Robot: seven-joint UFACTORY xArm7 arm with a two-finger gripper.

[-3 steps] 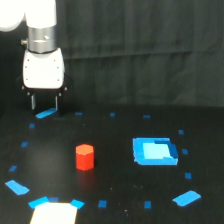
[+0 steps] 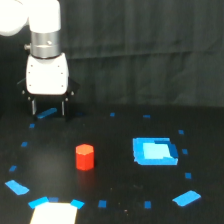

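Note:
A red block stands on the black table, left of the middle. To its right lies a blue-rimmed square with a white inside. At the upper left, my white arm comes down, and its gripper hangs behind and to the left of the red block, apart from it. Its two dark fingers are spread, with nothing visible between them.
A pale cream object is cut off by the bottom edge, with blue tape beside it. Small blue marks dot the table. Between the red block and the blue-rimmed square the surface is clear.
My arm and gripper have shifted a little to the right and slightly lower. The red block and the blue-rimmed square have stayed in place.

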